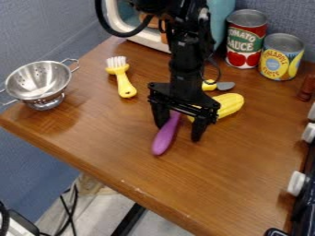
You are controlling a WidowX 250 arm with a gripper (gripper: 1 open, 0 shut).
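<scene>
My black gripper (180, 118) is low over the wooden table (147, 184), its fingers open around the area of a purple eggplant-like toy (164, 140), which points toward the front. A yellow corn cob (227, 105) lies just to the right, partly behind the gripper. Whether the fingers touch either toy I cannot tell.
A steel colander (40, 83) sits at the left edge, a yellow brush (121, 76) to its right. A small yellow-handled tool (224, 86), two cans (245, 41) (281, 57) and a red bottle (308, 88) are at the back right. The front table area is clear.
</scene>
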